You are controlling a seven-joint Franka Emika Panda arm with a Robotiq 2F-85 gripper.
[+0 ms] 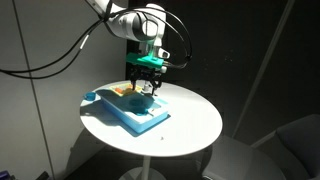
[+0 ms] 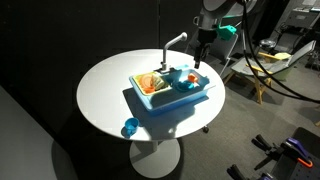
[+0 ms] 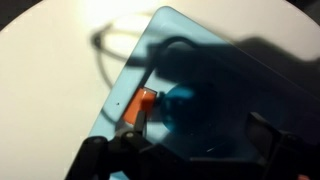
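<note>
A light blue tray (image 2: pixel 160 101) rests on the round white table. Inside it lie a blue round object (image 3: pixel 184 106) and a small orange-red object (image 3: pixel 140 105); what exactly they are is hard to tell. An orange and pale item (image 2: pixel 150 82) sits in the tray's left part in the second exterior view. My gripper (image 1: pixel 143 88) hangs over the tray with its fingers apart. In the wrist view the gripper shows dark fingers on either side of the blue object, nothing held between them.
A small blue cup (image 2: pixel 130 127) stands on the white table (image 2: pixel 100 85) outside the tray. Behind the tray rises a white curved post (image 2: pixel 165 55). Mostly bare tabletop surrounds the tray, apart from a blue cup and a white post, and a grey sofa (image 1: pixel 260 150) is off to the right.
</note>
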